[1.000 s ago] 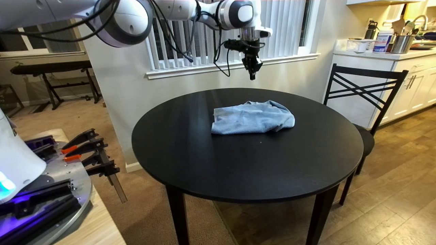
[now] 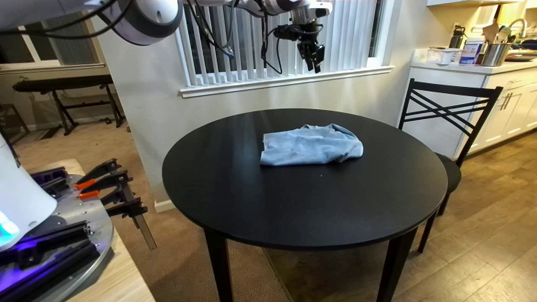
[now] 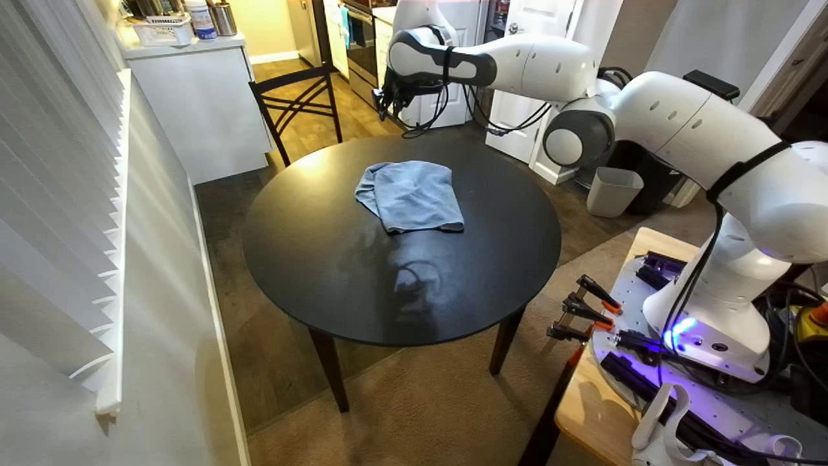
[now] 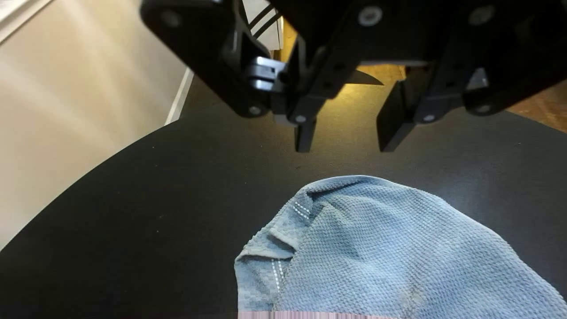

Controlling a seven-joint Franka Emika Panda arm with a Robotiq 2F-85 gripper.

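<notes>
A light blue towel (image 2: pixel 311 146) lies loosely folded on the round black table (image 2: pixel 282 211). From the other side, the towel (image 3: pixel 413 195) shows a flat folded edge facing the window-side front of the table. High above the tabletop hangs my gripper (image 2: pixel 315 69), clear of the cloth. In the wrist view the gripper has a gap between its fingers, with bare tabletop showing through and nothing held. The towel (image 4: pixel 388 250) fills the lower part of that view, its stitched, crumpled edge at the left.
A black chair (image 2: pixel 453 113) stands against the table's kitchen side. The window sill (image 2: pixel 289 82) and wall run along another side. Clamps (image 2: pixel 113 186) stick out from the robot's base bench. Around the towel the tabletop is empty.
My gripper has risen higher above the table, and the arm has lifted with it. The towel lies as before.
</notes>
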